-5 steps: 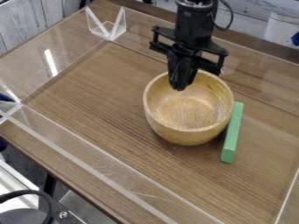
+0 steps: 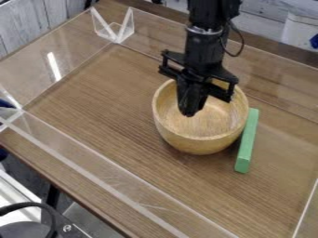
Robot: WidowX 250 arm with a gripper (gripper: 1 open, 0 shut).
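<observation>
A tan round bowl sits on the wooden table. The black gripper hangs from the top, its fingertips down inside the bowl's back-left part. It looks shut, with nothing visible between its fingers, though the dark fingers are hard to make out.
A green bar lies just right of the bowl. A clear V-shaped piece is at the back left. The table is clear to the left and front. A white panelled wall runs along the back.
The arm has come lower and slightly forward, bringing the gripper down into the bowl. The bowl and green bar have stayed put.
</observation>
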